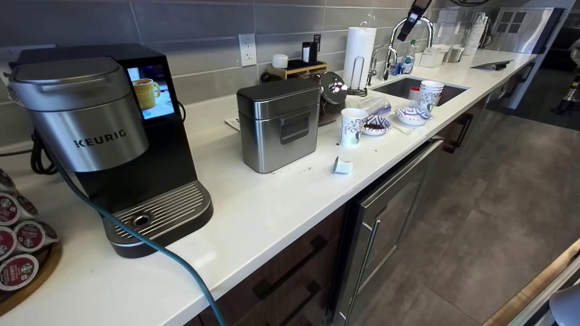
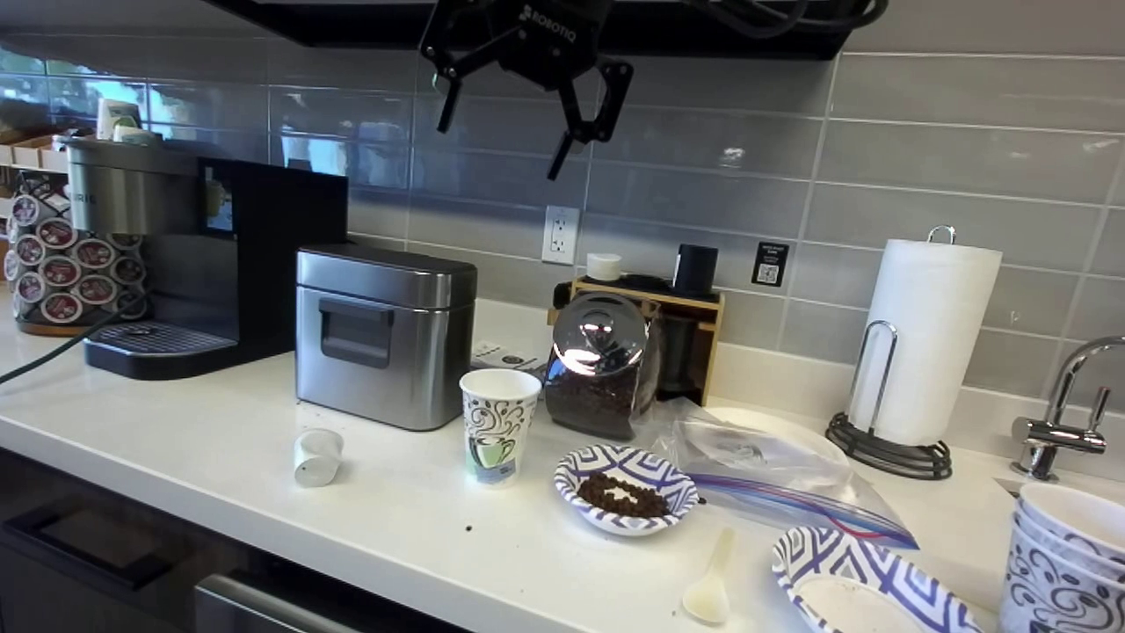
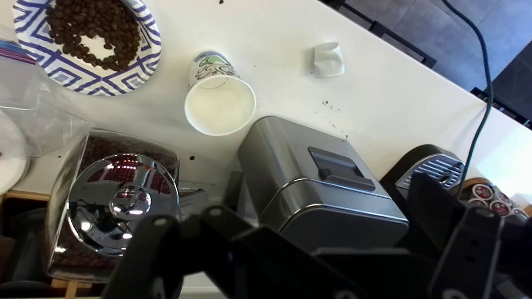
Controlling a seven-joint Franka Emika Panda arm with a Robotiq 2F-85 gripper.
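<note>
My gripper hangs high in front of the tiled wall, its fingers spread wide and nothing between them. In the wrist view those fingers stand apart, with the steel box showing below. On the counter beside that box, a patterned paper cup stands upright; from above, its inside looks pale. A small white pod rests nearer the counter's front edge. Dark beans lie in a blue-and-white paper bowl, right of the cup. Behind sits a glass jar of beans with a shiny lid.
Left of the box stands the Keurig machine, with a blue cable crossing its front. A plastic bag, spoon, second bowl and stacked cups occupy the right. Bare counter shows before the box.
</note>
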